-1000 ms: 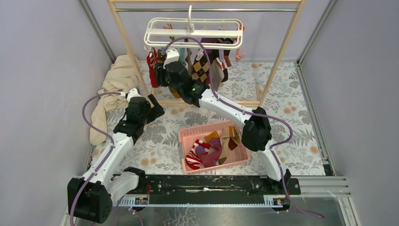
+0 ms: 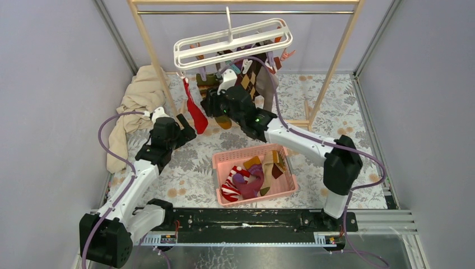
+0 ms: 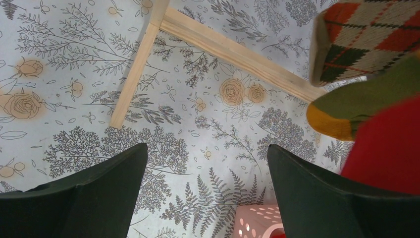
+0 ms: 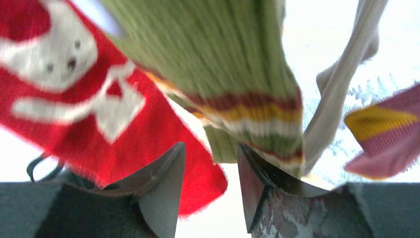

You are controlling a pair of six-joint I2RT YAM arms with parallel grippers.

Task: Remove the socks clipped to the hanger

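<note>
A white clip hanger (image 2: 235,43) hangs with socks clipped below, among them a red sock (image 2: 194,109) and a green striped sock (image 4: 208,59). My right gripper (image 2: 210,102) is among them; in its wrist view its fingers are open below the green sock, beside the red sock (image 4: 114,134), with nothing clearly held. My left gripper (image 2: 182,131) stands open left of the red sock, which shows blurred at the right of its wrist view, near an argyle sock (image 3: 369,34).
A pink basket (image 2: 218,182) holding several socks sits at the front centre. A beige cloth (image 2: 120,143) lies at the left. The wooden rack (image 2: 331,59) frames the hanger; the floor right of the basket is clear.
My right gripper has moved right and toward the front. The hanger has tilted, and the red sock now hangs out farther toward the front. The left arm is still.
</note>
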